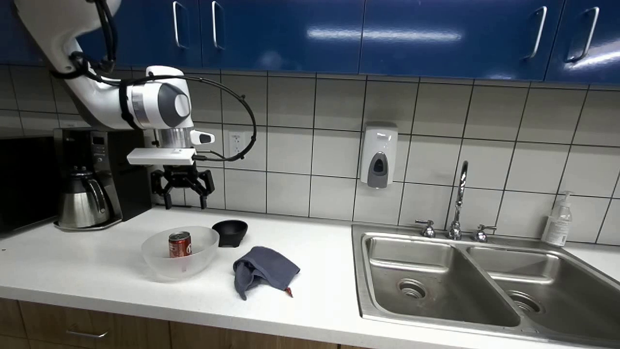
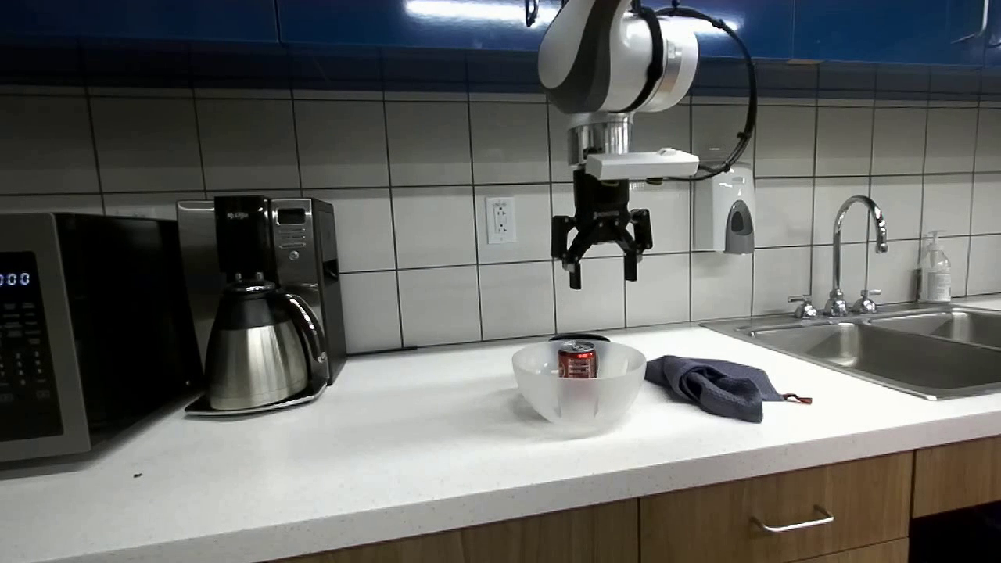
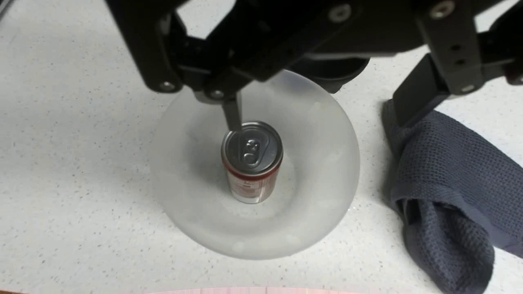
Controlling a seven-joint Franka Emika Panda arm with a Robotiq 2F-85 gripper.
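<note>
A small red can with a silver top stands upright inside the frosted bowl on the counter. Seen from above in the wrist view, the can is a little left of the middle of the bowl. High over the bowl, clear of both, hangs my gripper. Its fingers are spread apart and nothing is between them. In exterior view 1 the gripper shows the same wide stance.
Behind the bowl is a small black bowl. A dark grey cloth lies crumpled to the right, before the sink. A coffee maker and microwave fill the left. Bare counter lies left of the bowl.
</note>
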